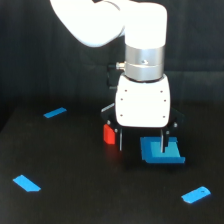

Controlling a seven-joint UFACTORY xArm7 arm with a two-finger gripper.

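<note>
My gripper [142,146] hangs under the white hand in the middle of the camera view. Its dark fingers stand wide apart, with the dark table and part of the blue piece showing between them. A small red object [109,134] is partly hidden by the left finger; whether the two touch, I cannot tell. On the right side, the other finger overlaps a blue square piece [174,158] with a lighter blue middle, possibly a shallow tray.
Strips of blue tape mark the dark table: one at the back left [55,112], one at the front left [26,184], one at the front right [196,195]. Open table lies between them at the front and left.
</note>
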